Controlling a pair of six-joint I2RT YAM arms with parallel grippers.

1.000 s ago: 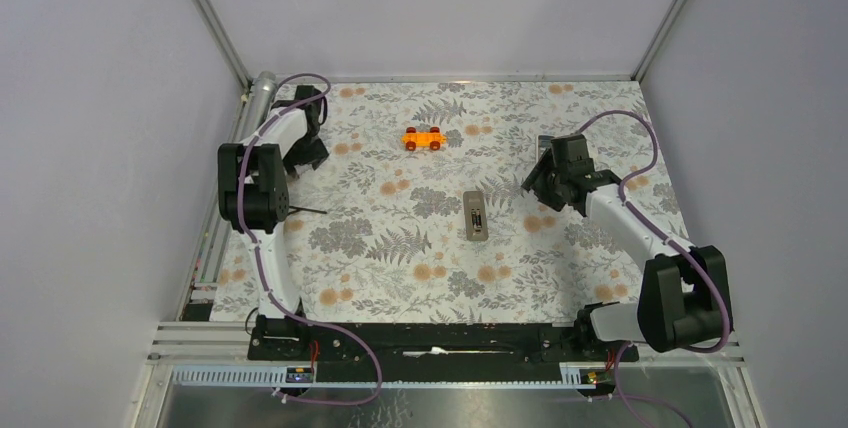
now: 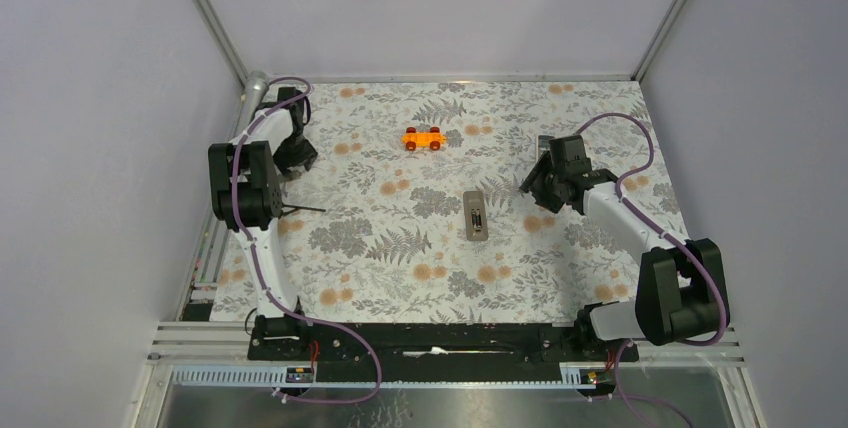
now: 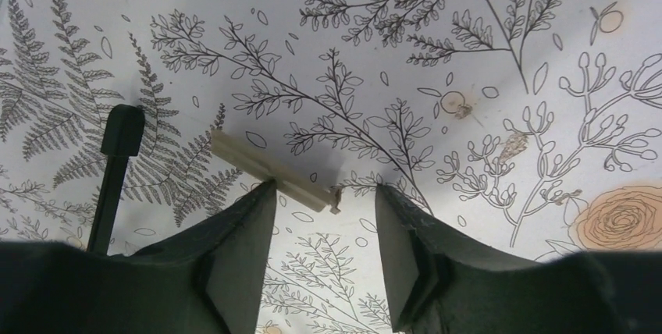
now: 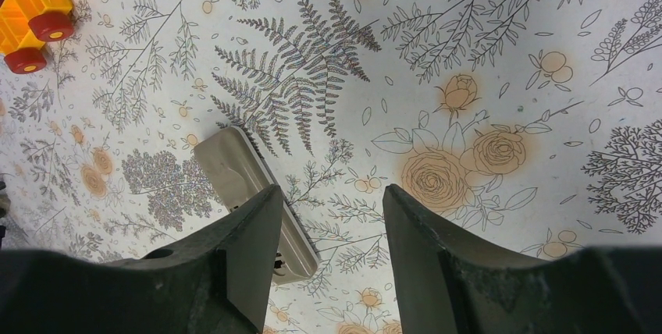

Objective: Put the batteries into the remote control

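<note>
A grey remote control point(image 2: 476, 216) lies near the middle of the table with its compartment facing up; the right wrist view shows it partly behind the left finger point(image 4: 242, 271). My right gripper hangs over the right side, fingers apart, nothing between them. My left gripper is low at the far left, its fingers apart over a flat beige strip point(image 3: 258, 162) on the table, probably a plastic cover though too blurred to be sure. A dark thin tool point(image 3: 113, 178) lies beside it. No loose battery is clearly visible.
An orange toy car point(image 2: 423, 138) stands at the back middle. A pale object point(image 2: 545, 143) is partly hidden behind the right arm. The floral table is otherwise clear between the arms, with walls at the back and sides.
My left arm has shifted slightly left over the last second. The right arm has moved only very slightly; the remote and toy car are unchanged.
</note>
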